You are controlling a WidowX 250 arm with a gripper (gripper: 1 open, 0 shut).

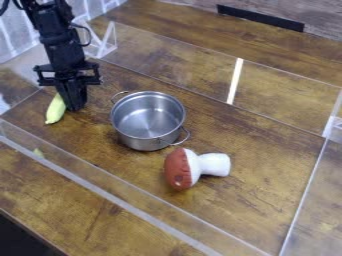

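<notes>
My black gripper (pixel 67 78) hangs low at the left, over the upper end of a pale yellow-green elongated object (pixel 55 110), perhaps a banana or corn, lying on the wooden table (pixel 134 200). Its fingers are dark and small, so I cannot tell whether they hold it. A steel pot (pixel 147 118) with wire handles sits just to the right. A red and white mushroom-like toy (pixel 186 170) lies below and right of the pot.
Clear low walls edge the work area at the back, left and right. The table's right half and front are mostly bare. A dark slot (pixel 259 14) lies at the back.
</notes>
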